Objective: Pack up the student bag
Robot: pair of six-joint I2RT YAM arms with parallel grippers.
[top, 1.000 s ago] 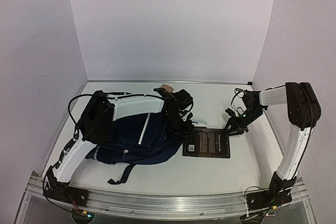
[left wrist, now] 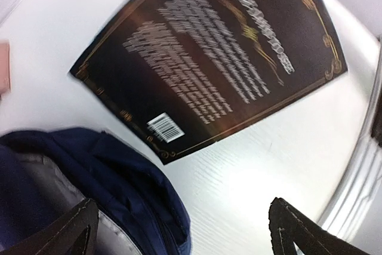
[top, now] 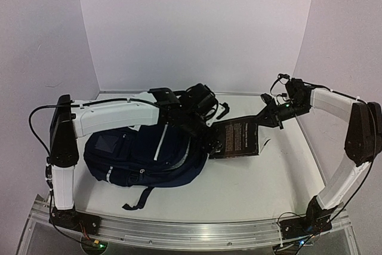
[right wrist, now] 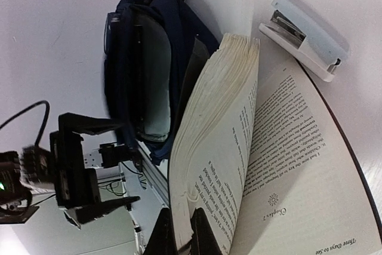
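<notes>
The dark book (top: 236,138) is raised at its right side, with my right gripper (top: 265,119) shut on that edge. In the right wrist view, part of the page block (right wrist: 218,117) is pinched between the right fingers, while other pages (right wrist: 298,165) sag open to one side. My left gripper is open and empty, over the bag's mouth and near the book's left end. The navy bag (top: 143,162) lies at the left of the table, its opening toward the book; the left arm covers part of it.
A white and pale-blue stapler (right wrist: 307,37) sits on the table beside the open pages. A pinkish object (left wrist: 3,67) shows at the left wrist view's edge. The front right of the table (top: 256,189) is clear.
My right gripper has lifted the book's right side and moved it toward the back. The left arm has shifted, its gripper still near the bag's opening. The stapler is now hidden in the top view.
</notes>
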